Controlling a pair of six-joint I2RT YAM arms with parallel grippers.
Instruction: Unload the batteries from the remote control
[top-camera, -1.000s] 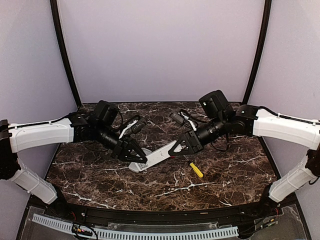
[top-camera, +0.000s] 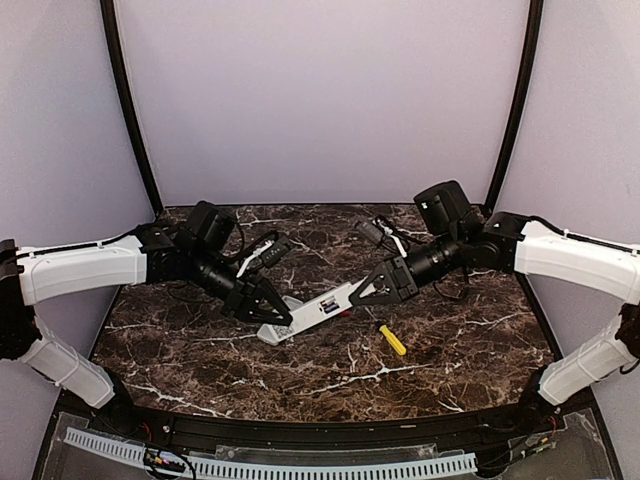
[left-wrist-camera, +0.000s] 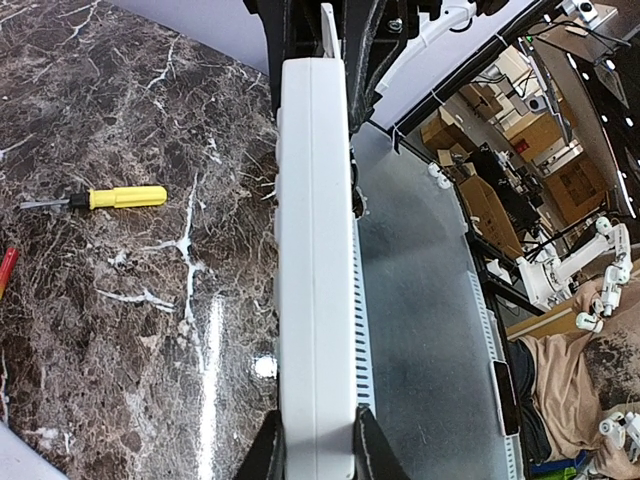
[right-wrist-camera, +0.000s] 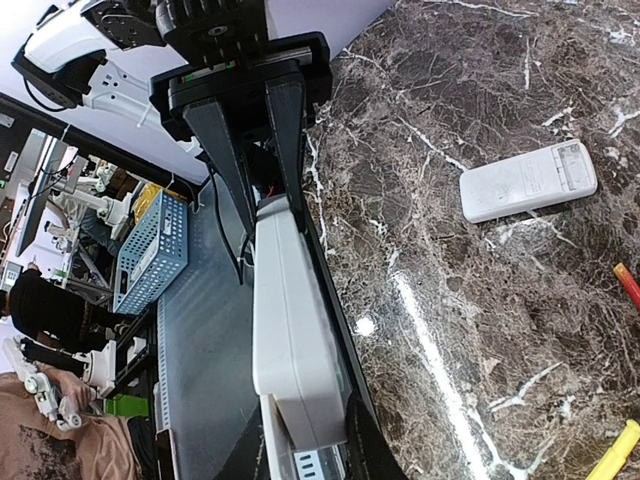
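A white remote control (top-camera: 307, 317) is held up slantwise between both arms, clear of the table. My left gripper is shut on its lower left end. Batteries (top-camera: 330, 305) show as dark and coloured shapes in its uncovered compartment in the top view. Around the upper right end stands my right gripper (top-camera: 373, 292). In the left wrist view a thin white piece (left-wrist-camera: 329, 30), apparently the cover, sticks out past the remote's end between the right fingers. Whether those fingers press on it is unclear.
Another white remote (right-wrist-camera: 528, 182) lies on the marble table beneath the left gripper. A yellow-handled screwdriver (top-camera: 393, 341) rests right of centre, and a red thin item (right-wrist-camera: 628, 285) lies close by. The table's front part is clear.
My right gripper has moved a little to the right, away from the left one. The compartment with the batteries has come into view. The left arm stays where it was.
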